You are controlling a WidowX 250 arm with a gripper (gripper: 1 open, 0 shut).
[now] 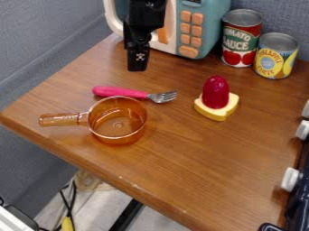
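Note:
My black gripper hangs in the upper middle, in front of the teal microwave, above the table; I cannot tell how far its fingers stand apart. Below it lies a pink-handled fork. An amber transparent pan with its handle to the left sits at the middle left. To the right, a red object stands on a yellow base.
The microwave, a red tomato can and a yellow can stand at the back. A dark appliance with white knobs lines the right edge. The wooden table is clear at lower right.

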